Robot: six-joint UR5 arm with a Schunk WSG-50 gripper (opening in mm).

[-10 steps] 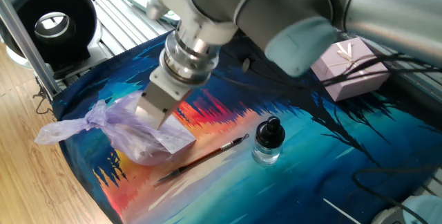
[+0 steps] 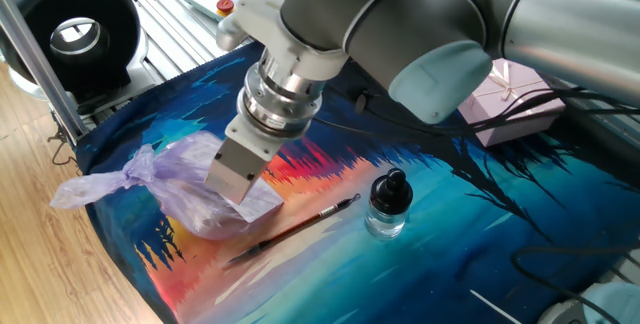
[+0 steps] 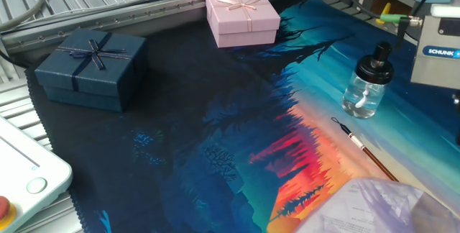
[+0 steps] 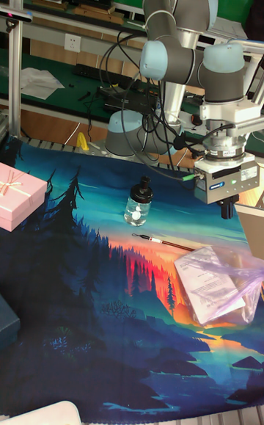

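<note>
My gripper (image 4: 227,213) hangs above the table, its grey body (image 2: 238,169) overlapping the tied purple plastic bag (image 2: 185,189) in exterior view 1. From exterior view 3 it appears raised behind the bag (image 4: 242,288), which has a white box (image 4: 206,284) inside. Whether its fingers are apart cannot be made out. A brush (image 2: 295,230) with a brown handle lies beside the bag. Close to the brush's looped end stands a clear glass bottle (image 3: 361,96) with a black dropper cap, upright. In exterior view 2 only part of the gripper's body (image 3: 437,53) shows at the right edge.
A pink gift box (image 3: 243,23) with a ribbon and a dark blue one (image 3: 93,67) sit on the landscape-printed cloth (image 3: 194,129). Black cables (image 2: 500,114) hang from the arm near the pink box. Bare cloth lies between boxes and bag.
In exterior view 1, the arm and gripper have shifted slightly right and down since a second ago. The objects on the cloth stay put.
</note>
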